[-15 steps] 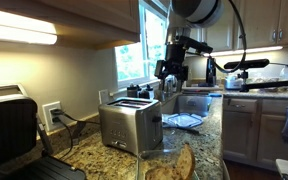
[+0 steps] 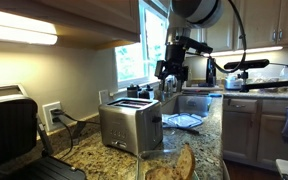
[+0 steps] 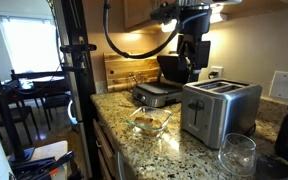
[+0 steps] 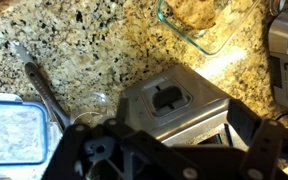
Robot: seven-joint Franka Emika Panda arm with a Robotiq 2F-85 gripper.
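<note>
My gripper hangs in the air above the counter with its fingers spread wide and nothing visible between them. In the wrist view, a silver toaster point(image 4: 142, 118) lies below it, partly hidden by the gripper. From exterior view 1 the gripper point(image 2: 171, 76) shows higher than the toaster point(image 2: 119, 128) and further back. A clear glass dish point(image 3: 165, 125) stands on the counter beside the toaster point(image 3: 201, 118). Bread point(image 4: 195, 12) rests in that dish, cut off by the wrist view's top edge; the same bread point(image 2: 175, 167) is near the bottom in exterior view 1.
An empty drinking glass point(image 3: 238, 155) stands close to the toaster. A dark-handled utensil point(image 4: 46, 90) and a blue-rimmed container point(image 4: 14, 132) lie on the other side. Another appliance point(image 3: 157, 93) sits behind the dish. Cabinets point(image 2: 69, 18) overhang the counter.
</note>
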